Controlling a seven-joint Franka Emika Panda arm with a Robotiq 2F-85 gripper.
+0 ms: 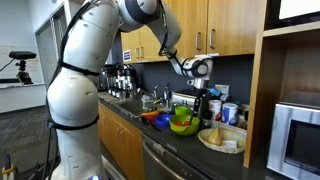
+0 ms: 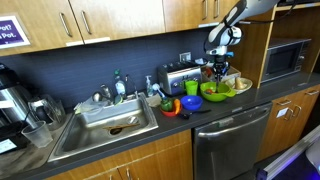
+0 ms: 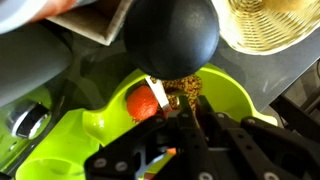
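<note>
A bright green bowl [image 3: 235,92] lies under my gripper [image 1: 197,99] on the counter. My gripper's dark fingers reach down over it, close together and shut on a thing that I cannot clearly make out. Just ahead of the fingertips in the wrist view are a speckled brown-gold piece [image 3: 181,86] and a narrow white piece [image 3: 157,92]. A red round item [image 3: 141,103] lies inside the bowl beside them. A black rounded object [image 3: 170,38] covers the upper middle of that view; whether it joins the white piece is unclear.
A wicker basket [image 3: 262,28] stands close to the bowl. The sink [image 2: 110,128] and a toaster [image 2: 178,78] are farther along the counter. Upper cabinets [image 1: 222,28] hang above, and a microwave [image 1: 296,140] stands to the right in exterior view 1.
</note>
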